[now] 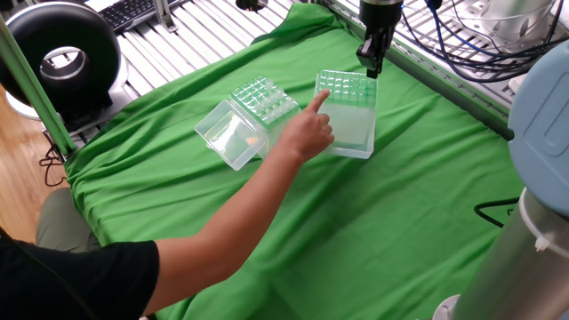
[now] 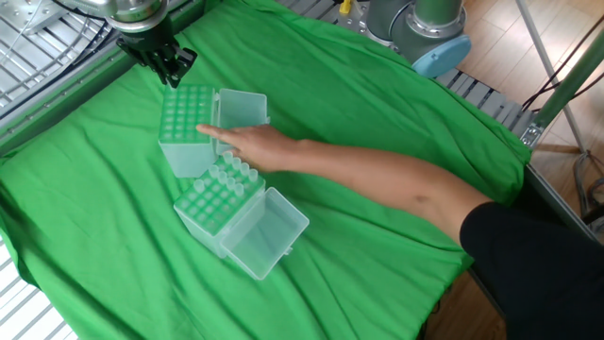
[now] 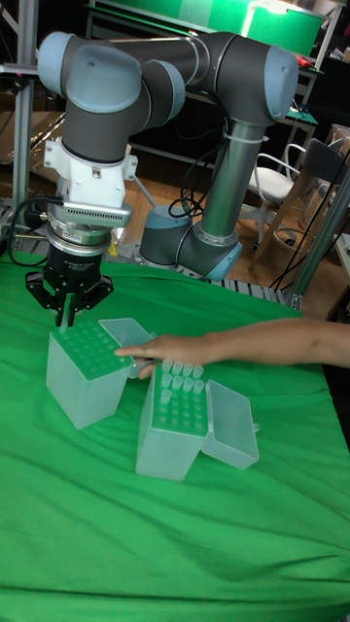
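Observation:
My gripper (image 3: 66,320) points down at the back corner of a translucent box (image 3: 83,394) with a green rack top. Its fingertips stand close together and appear to touch that corner; whether anything thin lies between them is hidden. In exterior view 2 the gripper (image 2: 174,79) sits at the rack's rim, and the rack's holes look empty. A person's hand (image 1: 307,133) rests on this box, index finger on the rack. Beside it stands a second box (image 2: 212,210), with several clear tubes (image 2: 236,170) upright in part of its green rack.
Both boxes have hinged lids hanging open; the second box's lid (image 2: 269,234) lies out to one side. The person's forearm (image 1: 227,209) crosses above the green cloth (image 1: 356,240). Cloth away from the boxes and arm is clear.

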